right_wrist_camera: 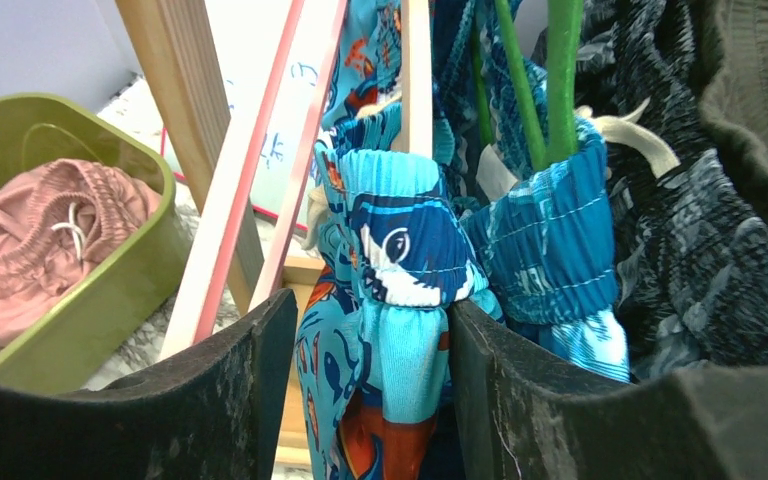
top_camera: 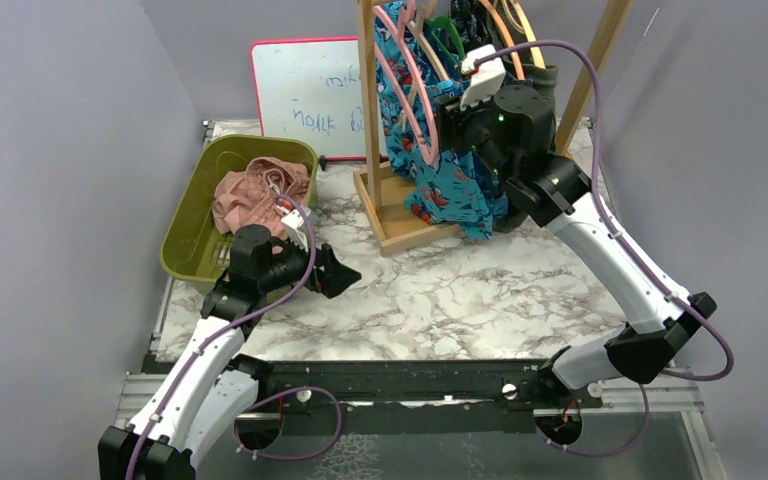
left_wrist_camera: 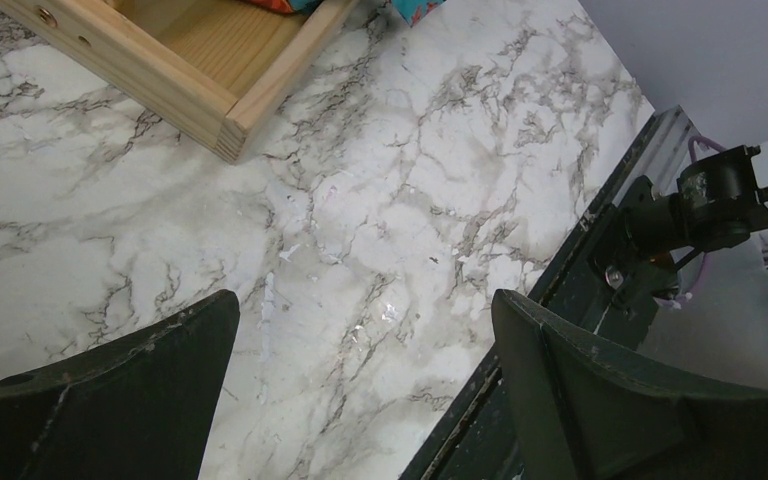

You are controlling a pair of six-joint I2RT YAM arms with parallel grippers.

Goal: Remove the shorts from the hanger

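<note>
Blue patterned shorts (top_camera: 443,190) hang on hangers in a wooden rack. In the right wrist view their bunched waistband (right_wrist_camera: 405,235) wraps a pale wooden hanger (right_wrist_camera: 418,60), with my right gripper around this fold, fingers part open on either side. Pink hangers (top_camera: 407,90) are just left of it. My left gripper (top_camera: 335,275) stands open and empty over the bare table, beside the bin.
An olive bin (top_camera: 185,220) with pink clothing (top_camera: 255,195) sits at left, a whiteboard (top_camera: 305,95) behind. Darker garments (right_wrist_camera: 700,260) crowd the rack's right. The front table (top_camera: 460,310) is clear.
</note>
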